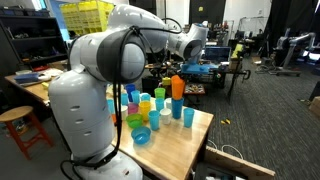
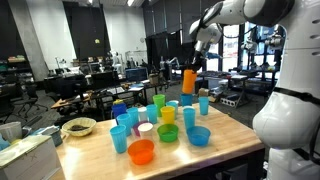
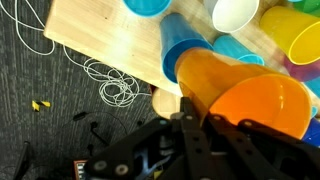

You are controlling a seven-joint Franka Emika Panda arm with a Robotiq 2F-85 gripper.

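Observation:
My gripper is shut on an orange cup (image 3: 222, 82), gripping it near the rim in the wrist view. In exterior view 1 the orange cup (image 1: 178, 87) stands right above a blue cup (image 1: 177, 107). Exterior view 2 likewise has the orange cup (image 2: 189, 82) over a blue cup (image 2: 187, 99). The blue cup (image 3: 181, 44) is partly covered by the orange one in the wrist view. Whether the orange cup rests on or inside it, I cannot tell.
Several coloured cups and bowls crowd the wooden table (image 1: 180, 147), among them a blue bowl (image 1: 141, 135) and an orange bowl (image 2: 141, 152). A light blue cup (image 1: 188, 118) stands close by on the right. The table's front right is bare. A loose white cable (image 3: 122, 84) lies beyond its edge.

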